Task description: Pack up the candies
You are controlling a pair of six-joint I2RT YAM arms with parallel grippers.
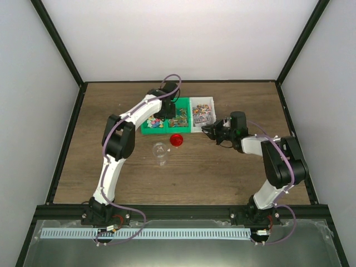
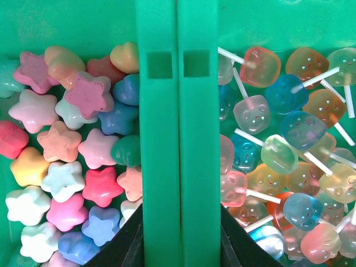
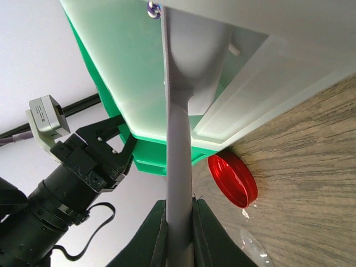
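My left gripper [image 1: 167,116] is shut on the adjoining walls of two green trays [image 2: 158,111]. In the left wrist view, star-shaped candies [image 2: 58,130] fill the left tray, and clear lollipops [image 2: 286,150] with white sticks lie in the right one. At the front of the white tray [image 1: 202,99] is my right gripper [image 1: 207,131], its fingers closed against both sides of a grey scoop's handle [image 3: 179,167]. The scoop's bowl reaches over the white tray and hides part of its inside. Small mixed candies [image 1: 201,114] show there from above.
An open red lid [image 1: 177,139] lies in front of the green trays. Beside it a clear jar [image 1: 161,153] stands on the wooden table, with a small clear bit near the lid. The table's front half is clear.
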